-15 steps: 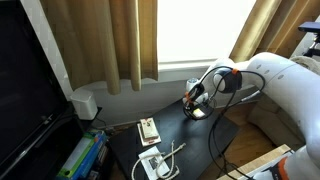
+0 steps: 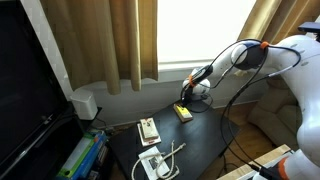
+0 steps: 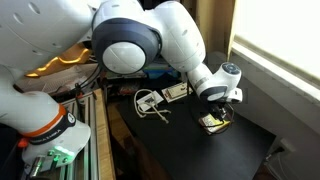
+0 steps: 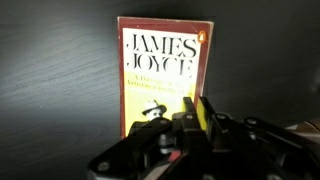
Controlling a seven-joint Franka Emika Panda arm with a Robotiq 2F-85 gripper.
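A paperback book with a red-brown and yellow cover reading "JAMES JOYCE" [image 4: 160, 75] fills the middle of the wrist view. My gripper is shut on it near its right edge, one finger over the cover; the black gripper body hides the book's lower part. In exterior view 1 the book [image 2: 183, 114] shows as a small yellow patch just below the gripper [image 2: 186, 104], at the far side of the dark table. The other exterior view has the book [image 3: 213, 123] under the gripper [image 3: 221, 113]. Whether it touches the table cannot be told.
Another light-coloured book [image 2: 149, 131] lies to the left on the dark table [image 2: 204, 142]. A white device [image 2: 155, 164] and a white cable [image 2: 172, 161] are nearer the front. The table's front right is bare. A wall and window stand behind.
In exterior view 1 the gripper and the yellow book have shifted left across the far side of the table. The other book, the device and the cable have stayed put.
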